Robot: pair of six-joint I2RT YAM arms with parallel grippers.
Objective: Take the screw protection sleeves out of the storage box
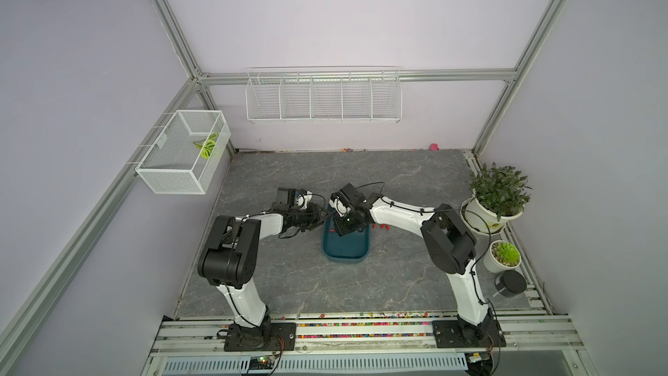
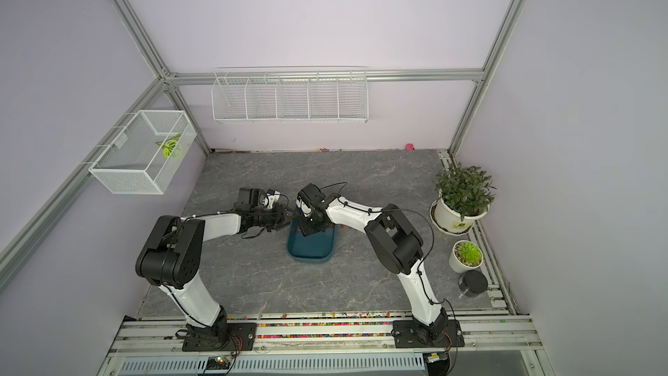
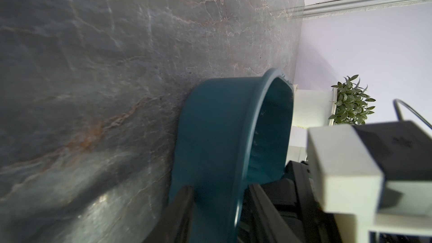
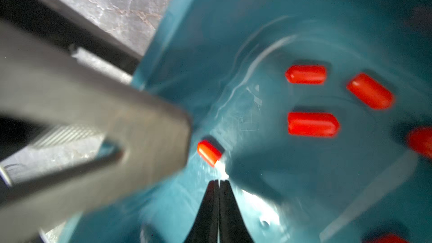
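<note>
The teal storage box [image 1: 346,250] stands mid-table. My left gripper [image 1: 316,217] grips the box's wall; in the left wrist view its fingers straddle the rim [image 3: 245,162]. My right gripper is over the box interior, its fingertips together with nothing visible between them. Several red sleeves lie on the box floor, including ones at upper middle [image 4: 306,74], right [image 4: 370,91], centre [image 4: 313,124] and a small one [image 4: 209,153] just beyond my fingertips.
A few red pieces [image 1: 384,226] lie on the table right of the box. Potted plants [image 1: 501,191] and a dark cup [image 1: 510,282] line the right edge. The front and back table areas are clear.
</note>
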